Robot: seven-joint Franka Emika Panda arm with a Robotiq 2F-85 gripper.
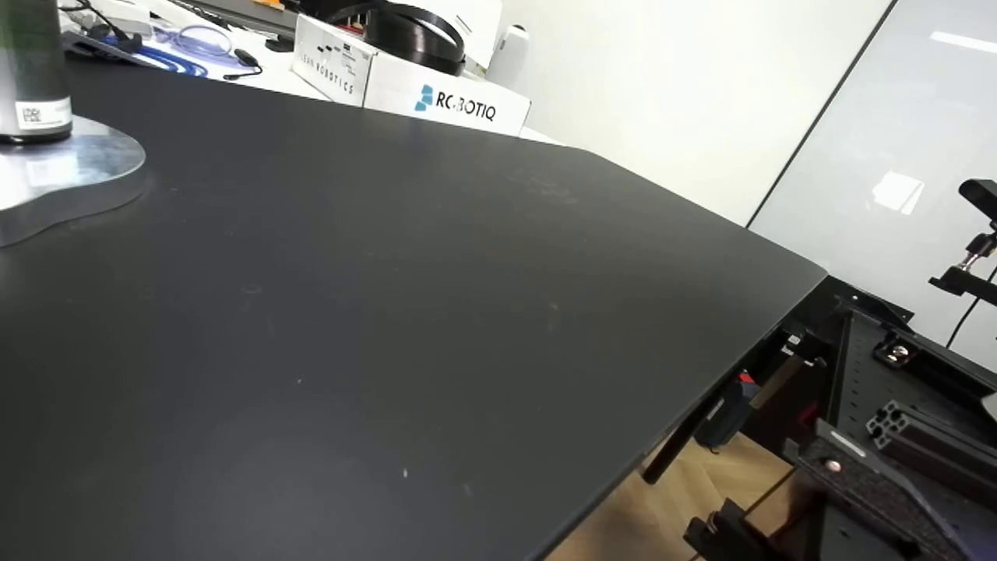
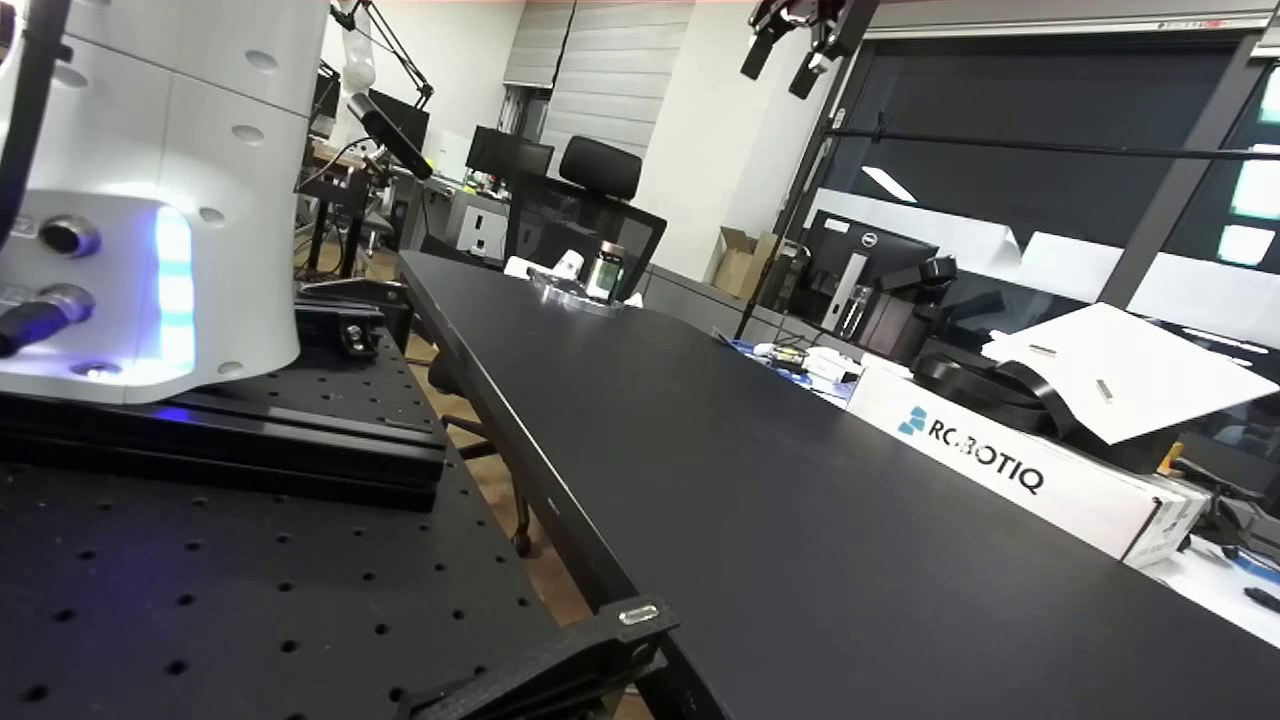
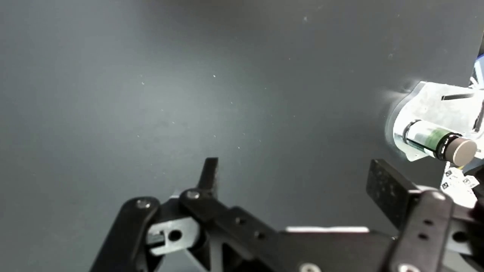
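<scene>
My gripper stands open above the dark table (image 3: 236, 90), its two fingers wide apart and nothing between them. In exterior view 2 the gripper (image 2: 777, 78) hangs at the top edge, well above the tabletop. A bottle with a green and white label and a brownish cap (image 3: 433, 140) stands on a clear, shiny plate (image 3: 422, 99) at the right of the wrist view. The same bottle (image 2: 605, 271) is at the table's far end in exterior view 2. Only its lower part (image 1: 36, 93) shows in exterior view 1.
A long white ROBOTIQ box (image 1: 449, 100) lies along the table's back edge, with cables (image 1: 192, 47) beside it. Small white marked pieces (image 3: 458, 186) sit near the bottle. The white robot base (image 2: 180, 204) stands beside the table. Most of the tabletop is bare.
</scene>
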